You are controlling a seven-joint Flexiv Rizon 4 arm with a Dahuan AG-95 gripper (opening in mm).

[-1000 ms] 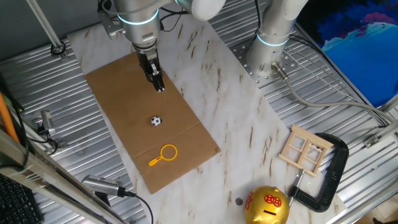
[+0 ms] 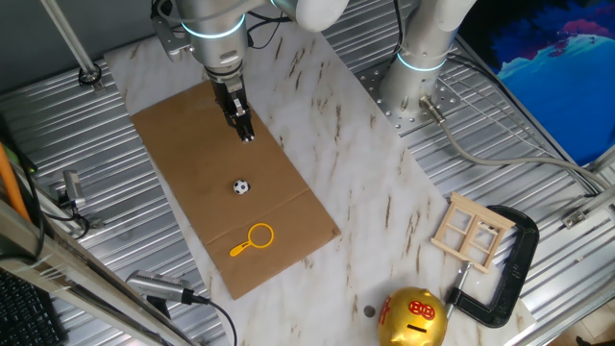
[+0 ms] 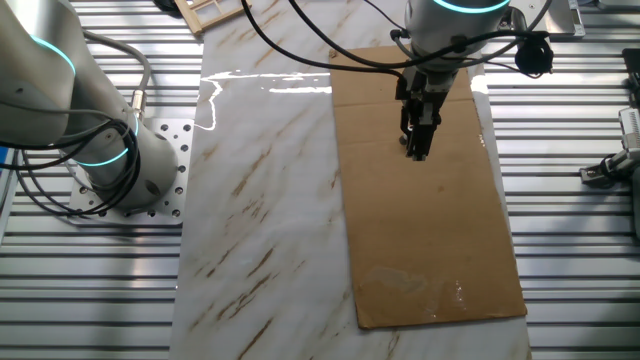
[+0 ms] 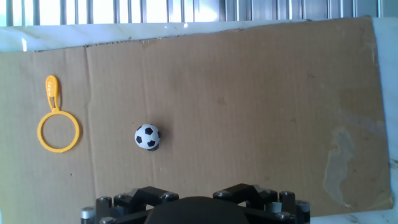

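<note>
A small black-and-white soccer ball (image 2: 240,186) rests on the brown cardboard sheet (image 2: 183,144), with a dark bit showing at its lower edge in the wrist view. To one side of the ball (image 4: 147,137) lies a yellow ring with a handle (image 4: 58,131), shaped like a magnifying glass, flat on the cardboard. My gripper (image 2: 247,138) points down above the cardboard, apart from both objects. In the wrist view its two sides stand wide apart at the bottom edge, and nothing shows between them. Exterior view 2 shows the gripper (image 3: 416,157) from behind; the arm hides the ring there.
A gold piggy bank (image 2: 411,320), a wooden window-like frame (image 2: 472,231) and a black clamp (image 2: 520,259) stand toward the marble board's near right end. The robot's base (image 2: 413,96) is beside the board. Bare cardboard surrounds the ball.
</note>
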